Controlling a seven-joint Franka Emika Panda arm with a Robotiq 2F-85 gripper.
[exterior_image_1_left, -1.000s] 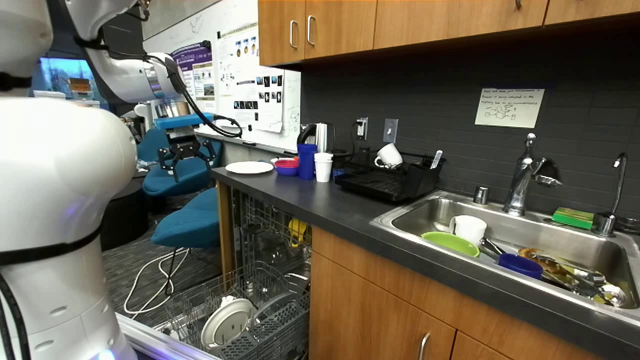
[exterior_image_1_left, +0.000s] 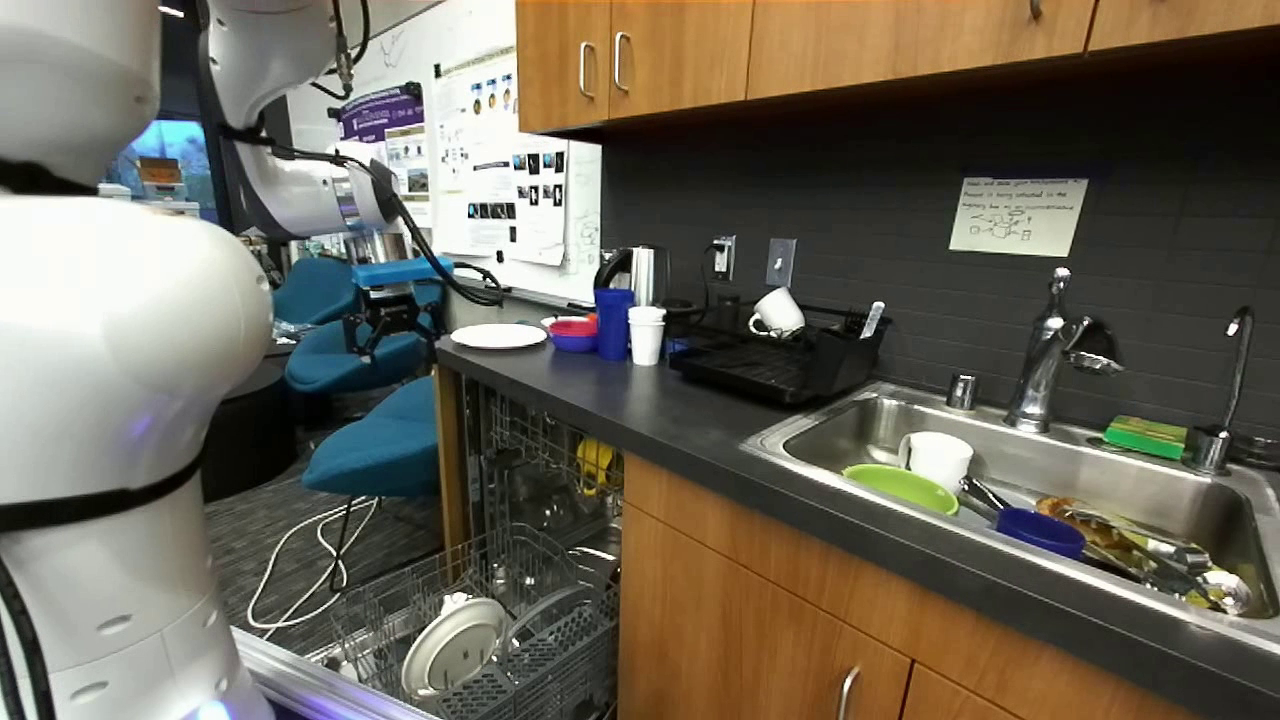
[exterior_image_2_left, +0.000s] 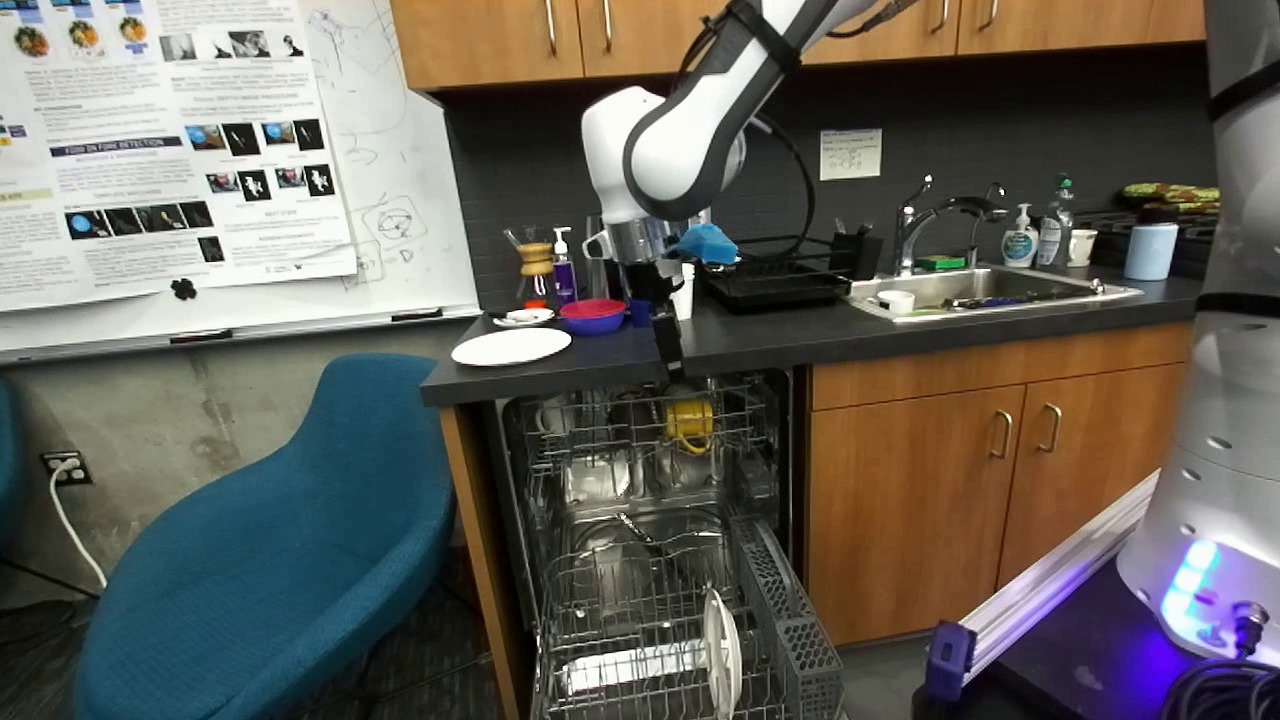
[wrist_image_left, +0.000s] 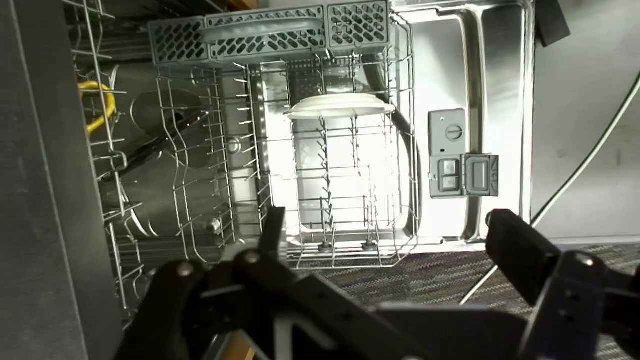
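My gripper (exterior_image_1_left: 393, 344) hangs in the air left of the counter's end in exterior view 1. Its fingers stand wide apart, with nothing held between them in the wrist view. Below it, the dishwasher's lower rack (wrist_image_left: 336, 258) is pulled out over the lowered door. One white plate (wrist_image_left: 342, 107) stands on edge in that rack, beside the grey cutlery basket (wrist_image_left: 264, 36). Another white plate (exterior_image_2_left: 512, 348) lies flat on the counter near its left end, close to the gripper in exterior view 2. A yellow mug (exterior_image_2_left: 690, 424) sits in the upper rack.
Red and blue bowls (exterior_image_2_left: 593, 317), a tall blue cup (exterior_image_1_left: 613, 324) and white cups (exterior_image_1_left: 647, 336) stand on the counter (exterior_image_1_left: 708, 420). Farther right are a dish rack (exterior_image_1_left: 768, 360) and a sink (exterior_image_1_left: 828, 446) with dishes. Blue chairs (exterior_image_2_left: 288, 528) occupy the left side.
In exterior view 1 my gripper and arm have shifted right, closer to the counter's end. The gripper's angle to the camera has turned somewhat. The dishes look unmoved.
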